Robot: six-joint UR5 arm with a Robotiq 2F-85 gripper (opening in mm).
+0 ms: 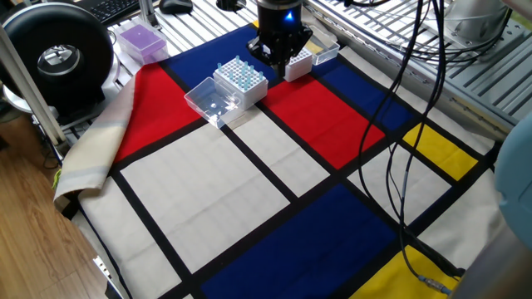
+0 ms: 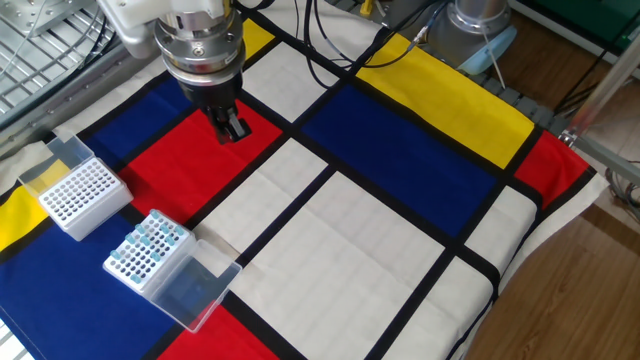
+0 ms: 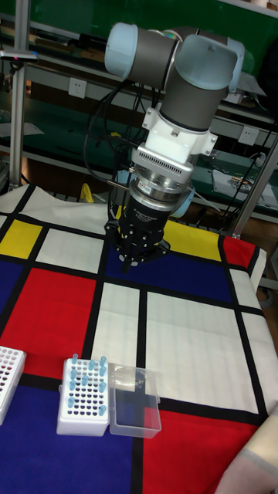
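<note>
My gripper [image 1: 281, 70] hangs pointing down above the cloth, its black fingers drawn together at the tip. No object shows between them, and no tube hangs below. From the second exterior view, the gripper [image 2: 236, 131] appears over the red patch, apart from both racks. A white rack [image 2: 148, 250] holds several light-blue tubes standing in some of its holes; its clear lid [image 2: 195, 288] is folded open beside it. The other white rack [image 2: 88, 203] shows only empty holes, with its clear lid [image 2: 58, 165] open too. In the third exterior view this rack [image 3: 8, 374] is cut off by the frame's edge.
A patterned cloth [image 1: 216, 195] covers the table, mostly bare in the middle and front. Its left corner [image 1: 100, 154] is folded over. A purple-filled box [image 1: 142, 41] stands at the back left. Black cables [image 1: 399, 108] hang on the right.
</note>
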